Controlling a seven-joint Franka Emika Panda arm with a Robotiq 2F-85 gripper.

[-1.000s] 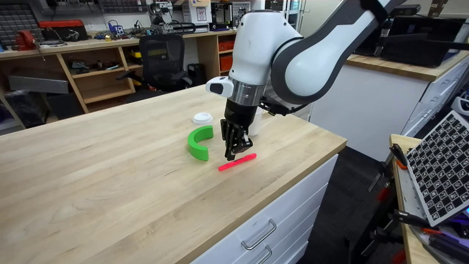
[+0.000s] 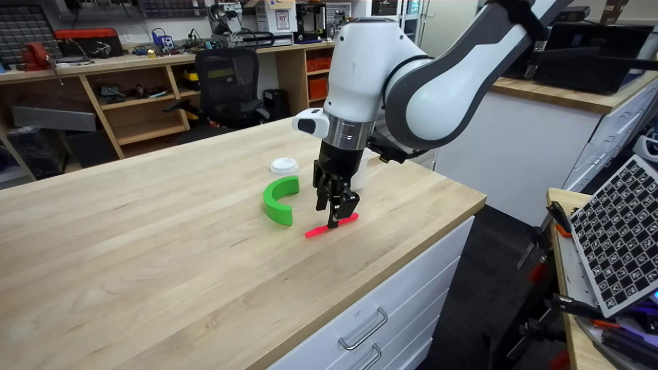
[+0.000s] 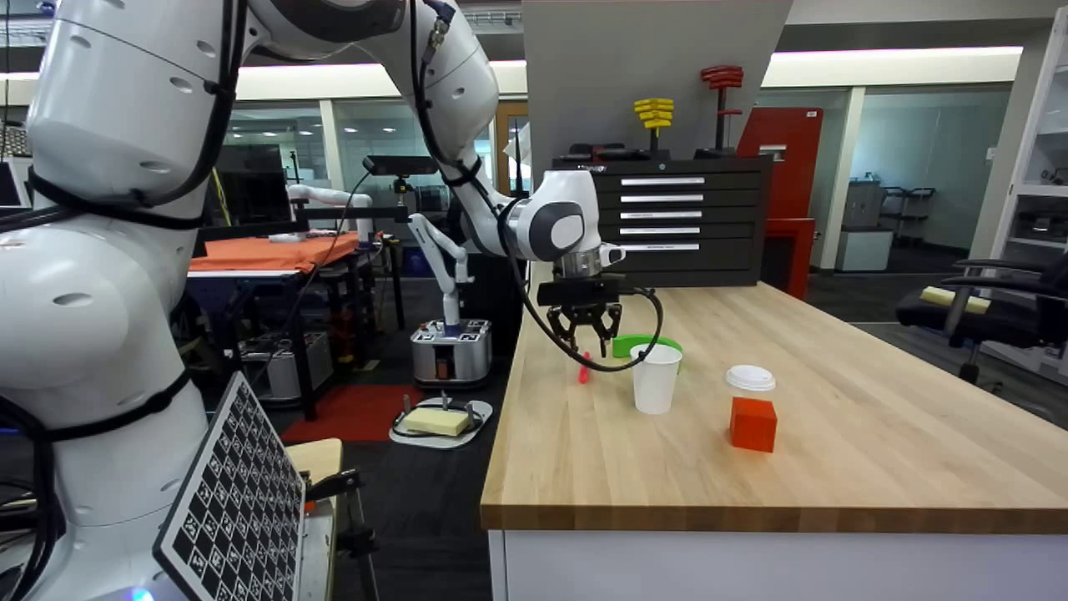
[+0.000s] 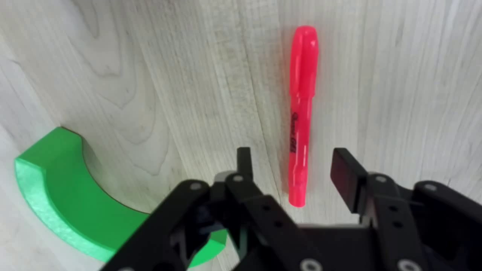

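A pink-red capped marker (image 4: 298, 135) lies on the wooden table. In the wrist view my gripper stands part open, with one finger (image 4: 244, 163) left of the marker's lower half and the other to its right, both apart from it. From exterior view 1, my gripper (image 2: 328, 216) is low over the marker (image 2: 317, 232), a dark fingertip covering its middle. Exterior view 2 shows the gripper (image 3: 591, 347) above the marker (image 3: 585, 369), which is partly hidden there. Whether the fingertips touch the table is unclear.
Close by on the left curves a green C-shaped block (image 4: 90, 194). A white cup (image 3: 656, 381) stands near the gripper, with a white lid (image 3: 750, 376) and a red-orange cube (image 3: 753, 424) farther off. The table's edge (image 2: 395, 266) runs on the marker's other side; much of the tabletop is bare.
My gripper has shifted slightly right and lower in exterior view 1. A fingertip now overlaps the marker's middle, which showed uncovered before. The green block stays put.
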